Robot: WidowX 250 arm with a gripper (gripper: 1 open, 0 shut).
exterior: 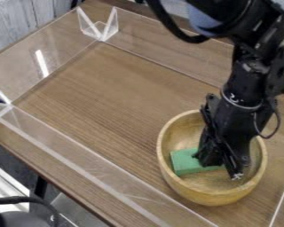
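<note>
A round wooden bowl (187, 183) sits at the lower right of the table. A green block (186, 161) lies in it, toward its left side. My black gripper (218, 151) reaches down into the bowl from the upper right, over and beside the block's right part, which it partly hides. The gripper looks shut; whether it touches the block I cannot tell.
The wooden tabletop (91, 97) is clear to the left and behind the bowl, with clear plastic edging along its sides. A clear bracket (98, 27) stands at the back left. Black cables lie at the lower left, off the table.
</note>
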